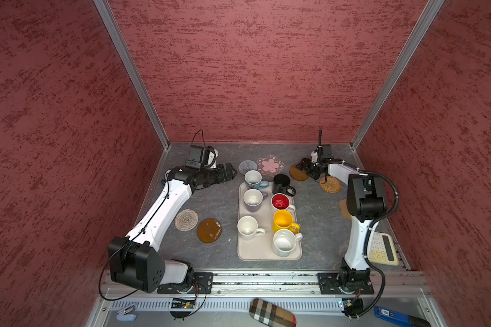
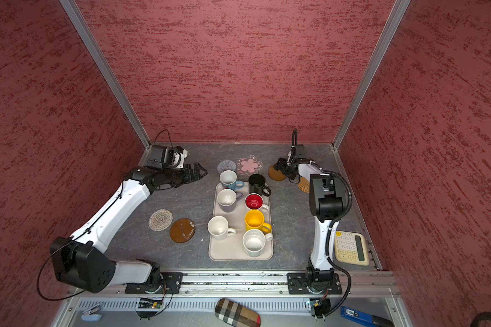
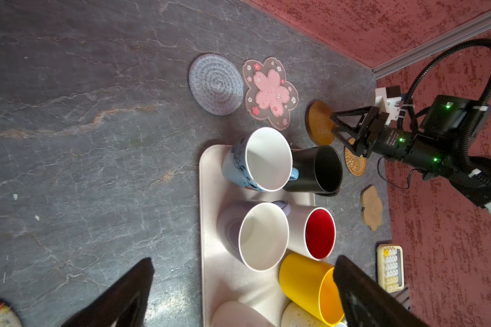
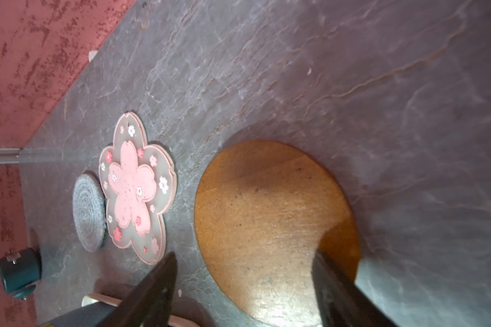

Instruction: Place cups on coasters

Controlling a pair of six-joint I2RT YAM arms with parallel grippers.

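Observation:
Several cups, among them a blue-patterned (image 3: 240,163), black (image 1: 281,184), red-lined (image 1: 280,201) and yellow one (image 1: 282,220), stand on the beige tray (image 1: 245,253). My left gripper (image 1: 226,173) is open and empty left of the tray's back end. My right gripper (image 1: 307,166) hovers low over a wooden coaster (image 4: 267,218) at the back right, its fingers apart, nothing between them. A grey woven coaster (image 3: 215,84) and a flower coaster (image 3: 271,93) lie behind the tray. Other coasters (image 1: 186,219) lie at left and right.
A calculator (image 2: 350,248) lies at the front right. The table left of the tray (image 3: 92,163) is largely clear. Walls bound the table at back and sides.

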